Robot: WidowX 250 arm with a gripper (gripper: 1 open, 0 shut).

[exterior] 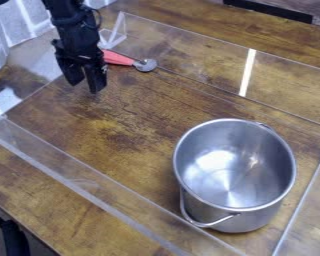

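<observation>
The black gripper [80, 72] hangs low over the wooden table at the upper left, its fingers pointing down; whether they are apart or together is hard to tell. Just behind it lies a pizza cutter [119, 60] with a red handle and a round metal wheel, partly hidden by the gripper. A large steel pot [232, 172] stands upright at the lower right, empty, with a wire handle hanging at its front.
Clear plastic barriers [83, 170] edge the work area on several sides. The middle of the wooden table [136, 130] is bare. A white strip [248, 70] lies at the upper right.
</observation>
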